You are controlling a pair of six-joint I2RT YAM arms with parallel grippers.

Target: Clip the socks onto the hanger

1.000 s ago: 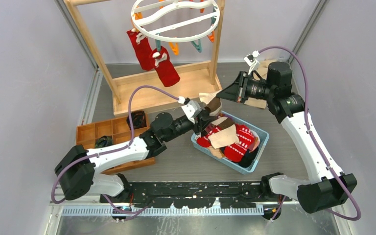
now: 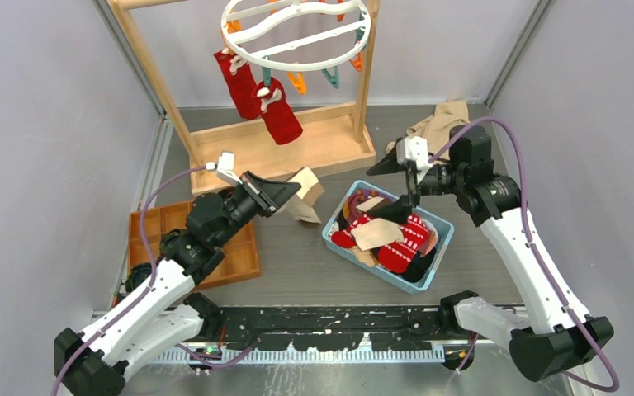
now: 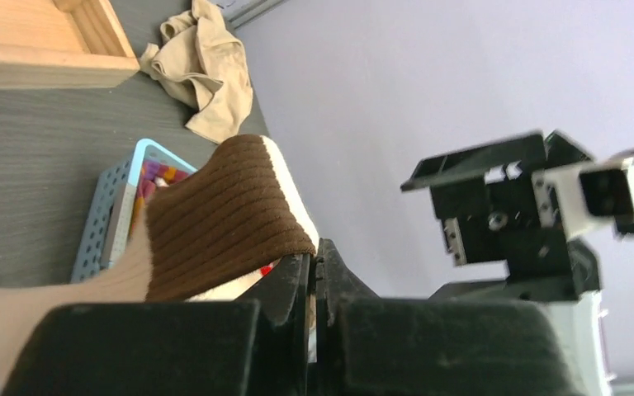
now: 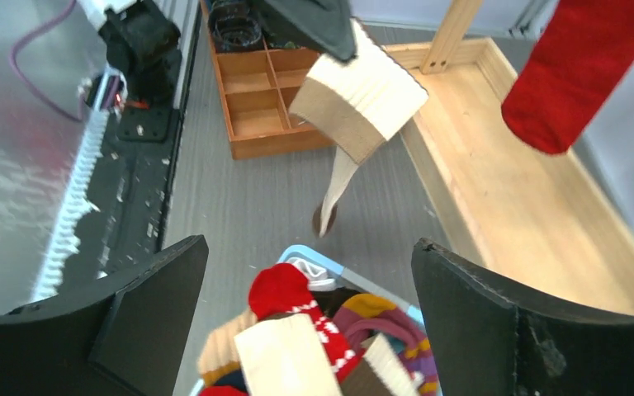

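Observation:
A beige sock with a brown ribbed cuff (image 3: 223,223) hangs from my left gripper (image 2: 295,191), whose fingers are shut on its edge. From above, that sock (image 2: 306,198) is over the floor, left of the basket. My right gripper (image 2: 376,190) stands wide open and empty above the basket's far part. The white round hanger (image 2: 297,66) is at the back, with a free orange clip (image 2: 297,82) and a free teal clip (image 2: 331,77) at its near rim. Two red socks hang from it at the left, the nearer one (image 2: 281,120) under a teal clip.
The blue basket (image 2: 443,247) holds several mixed socks. A wooden frame with a tray base (image 2: 330,132) supports the hanger. At the left lies a wooden compartment box (image 2: 243,260), and beige cloth (image 2: 442,122) is at the back right. Grey floor between box and basket is clear.
My left gripper has moved left, taking the beige-and-brown sock away from the right gripper. The right gripper has opened, turned and come slightly nearer; it was shut beside the sock before.

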